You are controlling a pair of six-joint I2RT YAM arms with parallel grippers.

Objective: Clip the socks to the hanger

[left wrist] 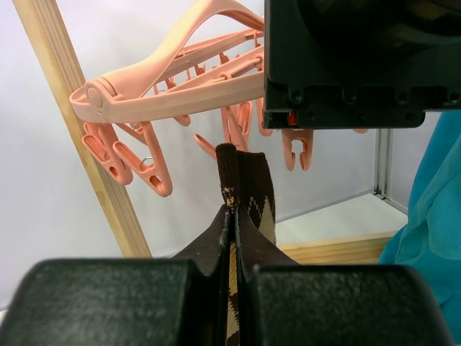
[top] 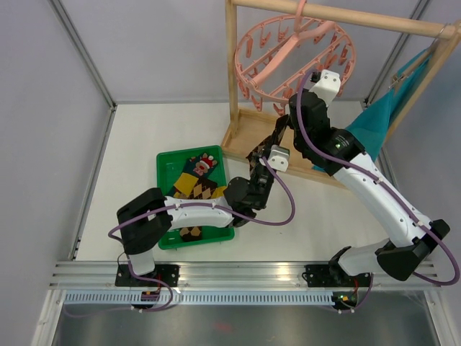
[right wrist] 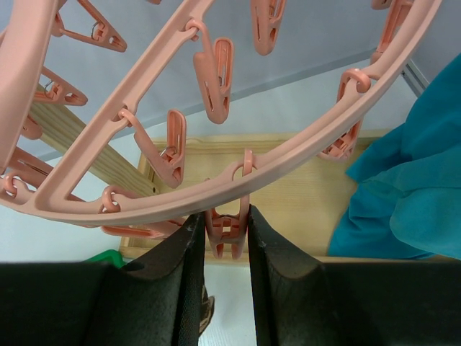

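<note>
The pink round hanger (top: 295,61) hangs from a wooden bar, with clips around its ring. My right gripper is shut on one pink clip (right wrist: 227,225) at the ring's near edge. A dark brown and tan patterned sock (left wrist: 248,184) is pinched in my left gripper, its end standing up from the fingertips. In the left wrist view that end rises below the ring, close to the clips; whether it touches the held clip is hidden. Only a scrap of the sock (right wrist: 207,311) shows beside a finger in the right wrist view.
A green tray (top: 167,167) with several patterned socks (top: 202,189) lies under my left arm. The wooden stand's post (top: 232,65) is close left of the hanger. Teal cloth (top: 385,115) hangs at the right. Table space left of the tray is clear.
</note>
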